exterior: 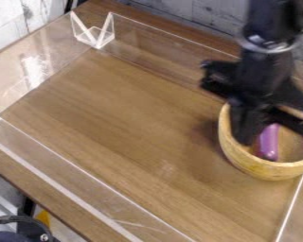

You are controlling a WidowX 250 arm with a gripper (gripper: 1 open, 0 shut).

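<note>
My gripper (246, 125), dark and motion-blurred, hangs over the left part of a wooden bowl (261, 168) at the right of the camera view; it looks shut, with nothing visible between its fingers. A purple object (268, 143) lies in the bowl, partly hidden behind the gripper and the rim.
The wooden tabletop (110, 132) is clear left of the bowl. A clear, V-shaped plastic piece (94, 34) stands at the back left. Clear strips run along the table's left and front edges, and a wall closes the back.
</note>
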